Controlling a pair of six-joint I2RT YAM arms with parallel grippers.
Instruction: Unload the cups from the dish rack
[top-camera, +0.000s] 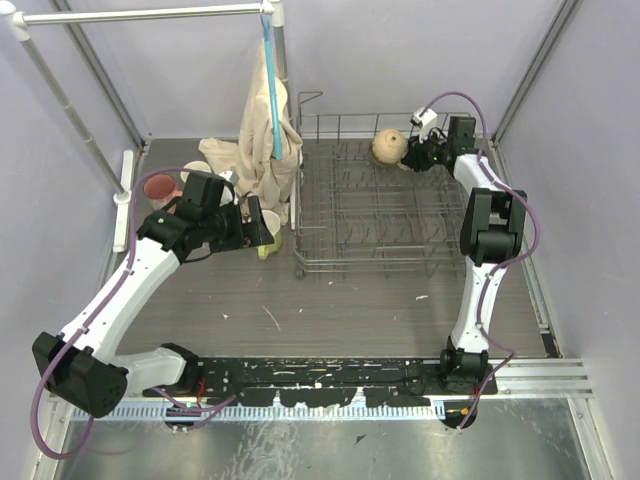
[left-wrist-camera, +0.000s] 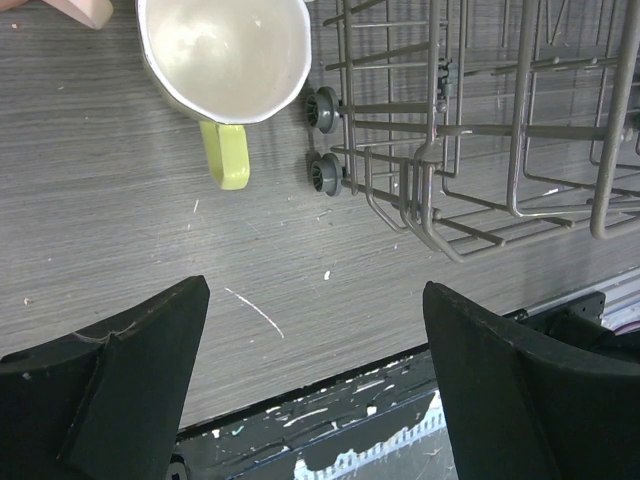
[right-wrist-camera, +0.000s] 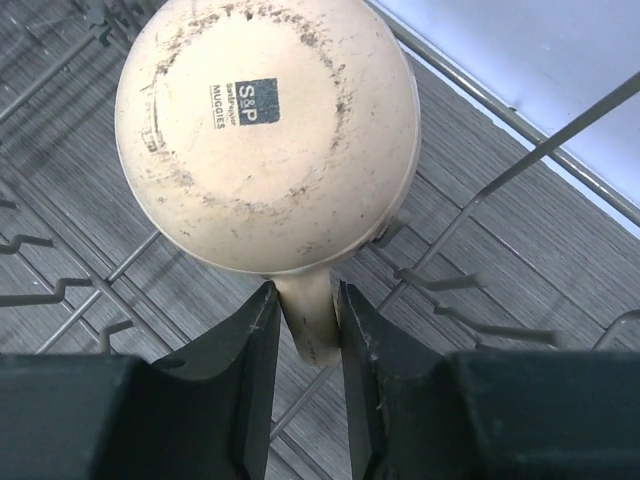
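Note:
A cream cup (top-camera: 389, 147) lies tipped at the back of the dish rack (top-camera: 303, 262), base up in the right wrist view. My right gripper is around its handle (right-wrist-camera: 310, 325), with the fingers close against both sides; whether they grip it firmly I cannot tell. My left gripper is open and empty over the grey floor at the rack's left. Below it in view stands a white cup with a yellow handle (left-wrist-camera: 226, 150), beside the rack.
More cups, one pink (top-camera: 160, 188), stand at the left, partly under my left arm. A cloth (top-camera: 265, 170) hangs left of the rack. The floor in front of the rack is clear.

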